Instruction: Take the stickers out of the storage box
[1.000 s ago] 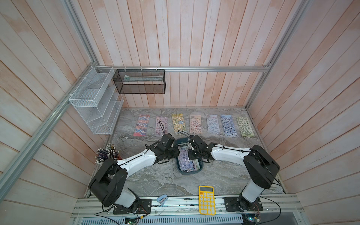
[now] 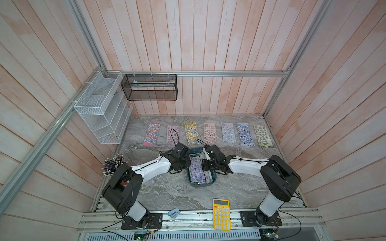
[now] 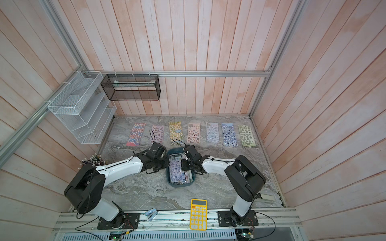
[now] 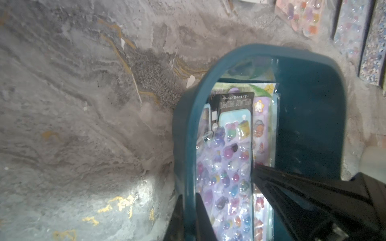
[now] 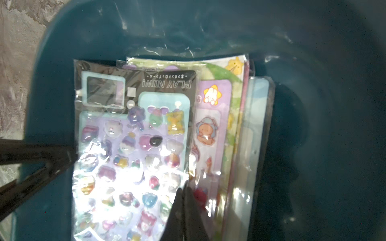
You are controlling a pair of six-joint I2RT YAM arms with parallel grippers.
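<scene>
A teal storage box (image 4: 313, 104) at the table's middle holds a stack of sticker sheets; a lilac "PLAY NOW!" sheet (image 5: 128, 168) lies on top, with others showing under its edge. My left gripper is shut on the box's rim at its left side, seen in the left wrist view. My right gripper is shut and reaches down into the box over the stack at the top sheet's edge; whether anything thin is between its tips cannot be seen.
A row of seven sticker sheets (image 2: 228, 134) lies along the back. A pen holder stands at the left, wire racks (image 2: 96, 100) hang on the walls, and a stapler (image 2: 173, 212) and yellow calculator (image 2: 221, 214) are at the front edge.
Both arms have shifted slightly, the left more, its elbow now further right than about a second ago. The box has shifted slightly; the sheets at the back are unchanged.
</scene>
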